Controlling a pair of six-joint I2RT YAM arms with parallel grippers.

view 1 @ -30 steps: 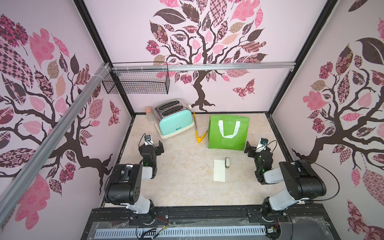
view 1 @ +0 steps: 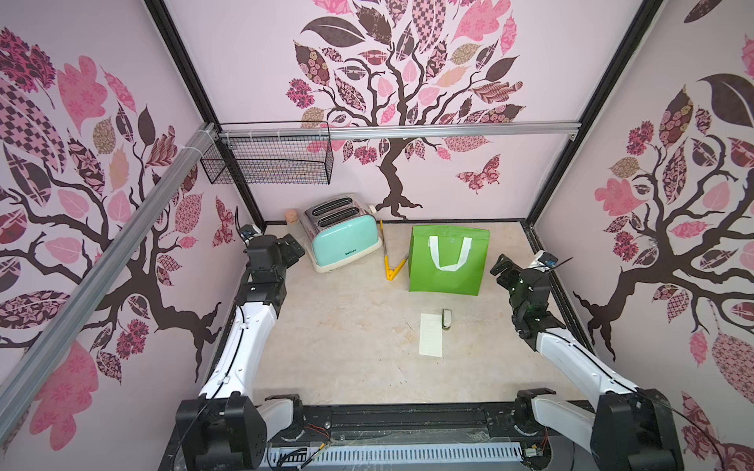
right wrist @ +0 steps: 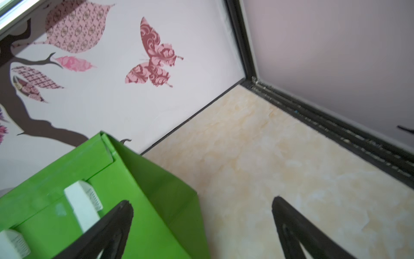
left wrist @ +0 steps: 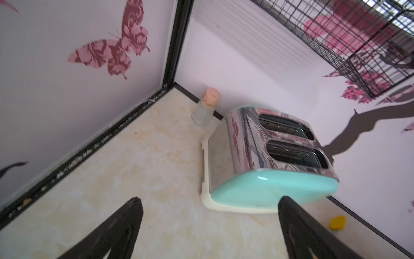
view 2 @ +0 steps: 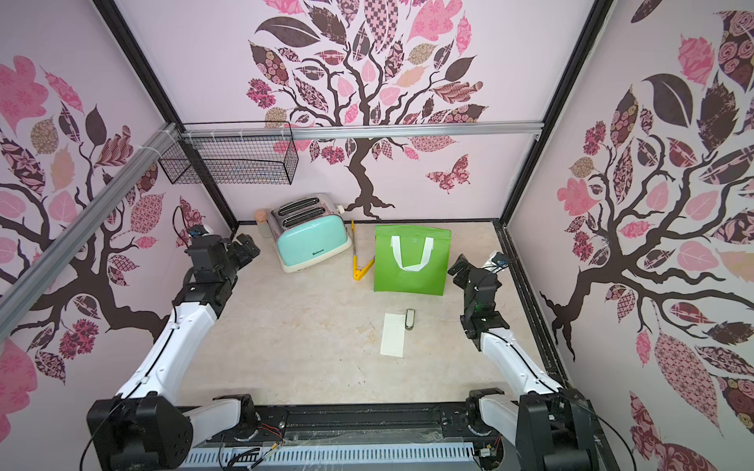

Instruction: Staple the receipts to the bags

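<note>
A green bag (view 1: 428, 278) with white handles stands upright toward the back right of the table. In front of it lies a pale paper receipt (view 1: 430, 337), flat on the table. Just right of the receipt's upper end is a small dark-and-light stapler (view 1: 446, 318). My right gripper is open, right of the bag and above the table; in its wrist view the bag (right wrist: 142, 228) fills the lower left. At the left side, my left gripper hangs open before the toaster, nothing between its fingers.
A turquoise toaster (view 1: 345, 241) stands at the back left, a corked jar (left wrist: 202, 113) behind it. Between toaster and bag lies a yellow tool (view 1: 392, 271). Above the back left hangs a wire basket (view 1: 275, 161). The front and middle left of the table are clear.
Both arms have unfolded from their lower, tucked pose. The left gripper has shifted back and left, the right one back and right. Bag, receipt and stapler have not moved.
</note>
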